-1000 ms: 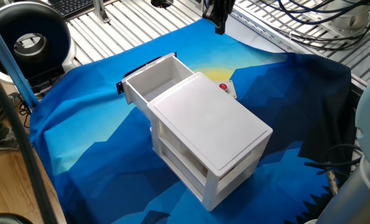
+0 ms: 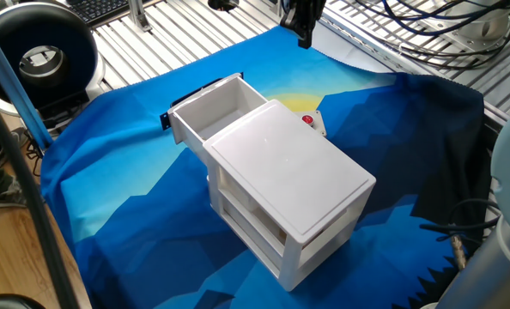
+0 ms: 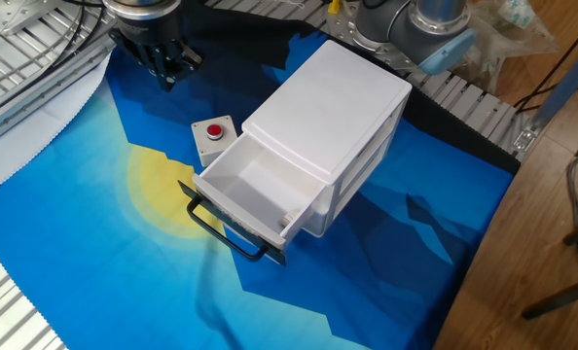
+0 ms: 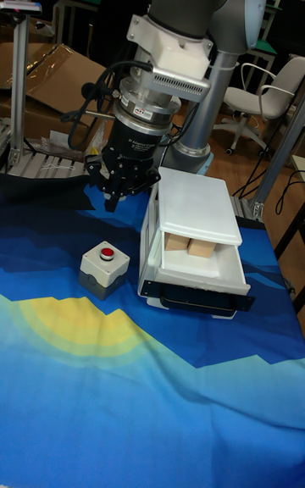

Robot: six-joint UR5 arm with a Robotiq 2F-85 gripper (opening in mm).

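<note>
A white drawer cabinet (image 2: 294, 167) stands on the blue cloth, its top drawer (image 3: 261, 188) pulled out. The drawer's dark front bears a black handle (image 3: 221, 231). Two light wooden blocks (image 4: 200, 248) show towards the back of the drawer opening in exterior view 3. Beside the cabinet sits a grey-white box with a red button (image 4: 108, 253). My gripper (image 4: 112, 202) hangs above the cloth behind the button box, clear of both box and cabinet. Its fingers are dark and overlap, so how far apart they stand is unclear. No object is visible in them.
Bare cloth (image 4: 135, 397) spreads in front of the cabinet and button box. Metal slatted table (image 2: 165, 43) borders the cloth, with cables (image 2: 444, 13) at its far right in exterior view 1. A round black-and-white object (image 2: 40, 60) stands at the left edge.
</note>
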